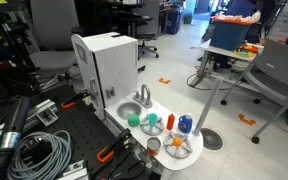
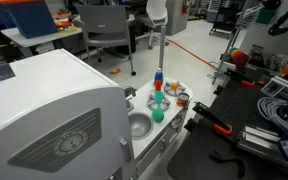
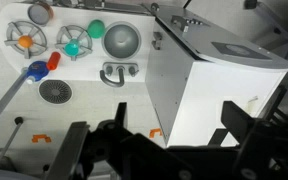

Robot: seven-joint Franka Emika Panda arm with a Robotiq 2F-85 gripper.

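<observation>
In the wrist view, my gripper hangs over the toy kitchen with its dark fingers spread wide and nothing between them. Beneath it stands a white cabinet [image 3: 192, 105]. The counter holds a metal sink [image 3: 121, 40] with a faucet [image 3: 118, 73], and a green ball [image 3: 96, 29] sits at the sink's edge. One burner bears a teal item [image 3: 72, 48], the other an orange item [image 3: 25, 42]. A red bottle [image 3: 53, 61] and a blue object [image 3: 37, 70] are beside the burners. A metal can [image 3: 40, 12] is near the counter's edge.
A black table [image 1: 59, 135] with a coiled cable [image 1: 41, 157] and orange-handled clamps [image 1: 114, 150] adjoins the kitchen. A blue-topped table [image 1: 232, 35] and a grey chair [image 1: 274, 85] stand beyond. Open pale floor [image 1: 174, 70] lies behind the counter.
</observation>
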